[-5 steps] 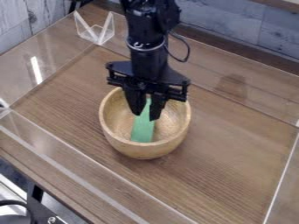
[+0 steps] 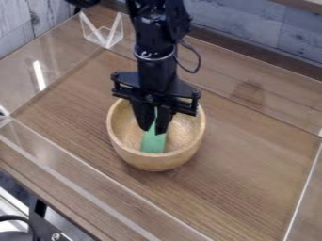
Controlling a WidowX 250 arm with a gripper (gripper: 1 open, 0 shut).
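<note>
A round tan bowl [image 2: 182, 151] sits on the wooden table, with a green object [image 2: 152, 141] lying inside it. My black gripper [image 2: 153, 120] hangs over the bowl, its fingers around the upper part of the green object or just above it; whether they touch it I cannot tell.
The wooden tabletop [image 2: 246, 188] is clear to the right and left of the bowl. A white translucent item [image 2: 104, 28] lies at the upper left near the table's edge. Dark cables show at the lower left corner.
The gripper's fingers have shifted slightly over the green object, hiding more of its top. The bowl stays in place.
</note>
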